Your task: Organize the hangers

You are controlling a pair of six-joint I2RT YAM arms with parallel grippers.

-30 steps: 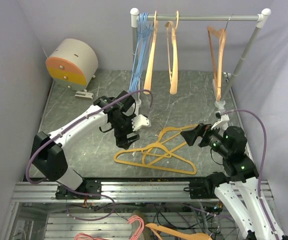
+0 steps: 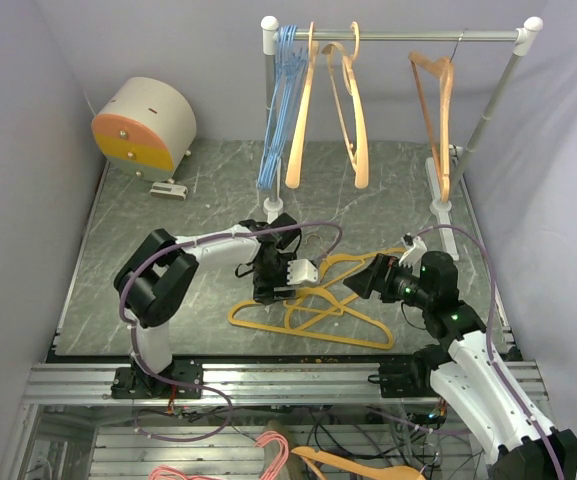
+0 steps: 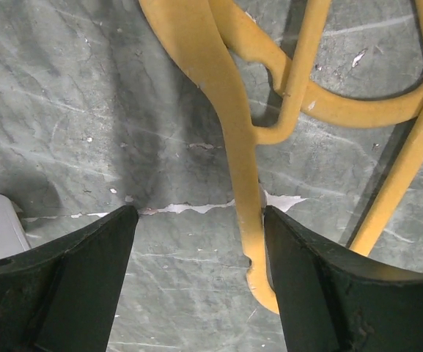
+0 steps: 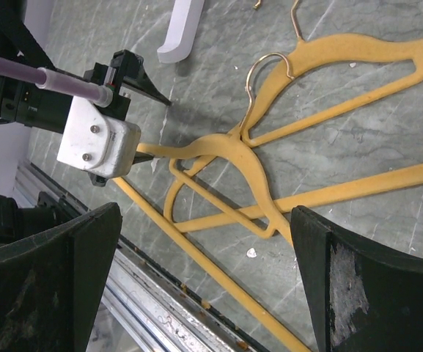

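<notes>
Two overlapping mustard-yellow hangers [image 2: 338, 340] lie flat on the grey mat, hooks toward the rack. My left gripper is down at their left end, part open, its right finger touching a narrow hanger end [image 3: 244, 191] that lies between the fingers. In the right wrist view it sits at that same end, partly hidden by its white mount. My right gripper [image 2: 376, 280] hangs open above the right part of the pile, nothing between its fingers.
The rack [image 2: 408, 36] at the back carries blue hangers [image 2: 283, 100] and wooden hangers [image 2: 358, 150]. A rounded cabinet [image 2: 143, 120] stands back left. The mat's left part is clear; a metal rail [image 2: 268, 372] edges the front.
Over the last second my left gripper moved right and toward the front, down onto the hangers. My right gripper moved left and toward the front. The hanging wooden hangers sway slightly.
</notes>
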